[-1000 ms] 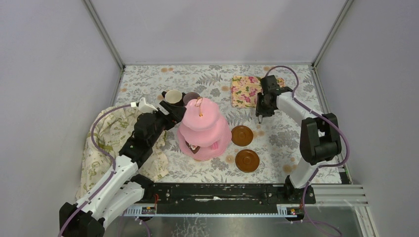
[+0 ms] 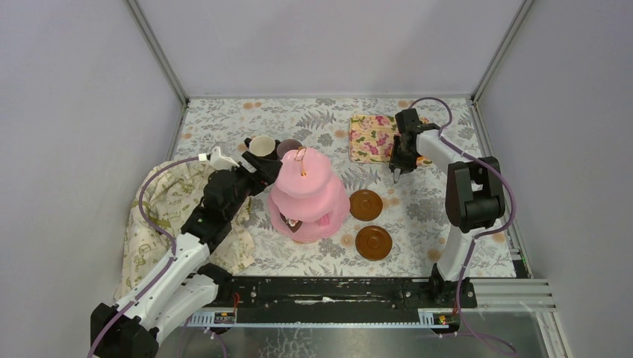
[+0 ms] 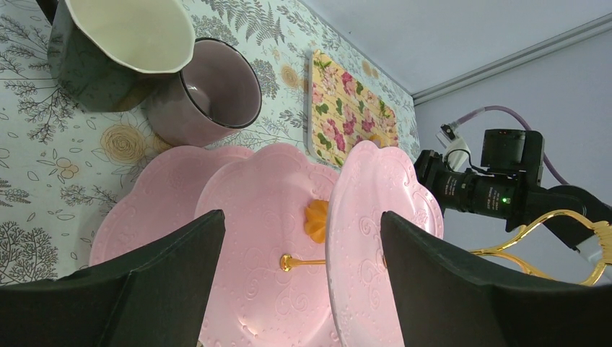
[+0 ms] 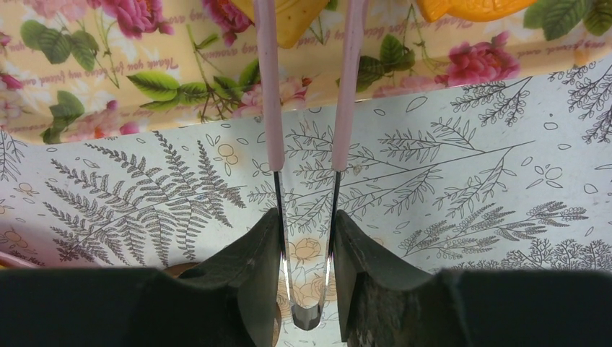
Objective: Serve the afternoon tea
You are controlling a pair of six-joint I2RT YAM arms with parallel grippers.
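My right gripper is shut on tongs (image 4: 271, 116) with pink tips, which reach over yellow pastries (image 4: 469, 7) on the floral tray (image 4: 166, 72). My left gripper stands part open at the pink three-tier stand (image 2: 313, 205), its top tier (image 3: 368, 282) between the fingers in view; contact is unclear. A yellow pastry (image 3: 315, 220) shows on a lower tier. A cream-lined cup (image 2: 261, 146) and a mauve cup (image 3: 209, 97) stand behind the stand.
Two brown saucers (image 2: 366, 205) (image 2: 373, 242) lie right of the stand. A crumpled cloth (image 2: 149, 231) covers the table's left side. The back middle of the table is clear.
My right gripper has moved slightly back and right over the tray with the tongs. The left arm has not visibly moved.
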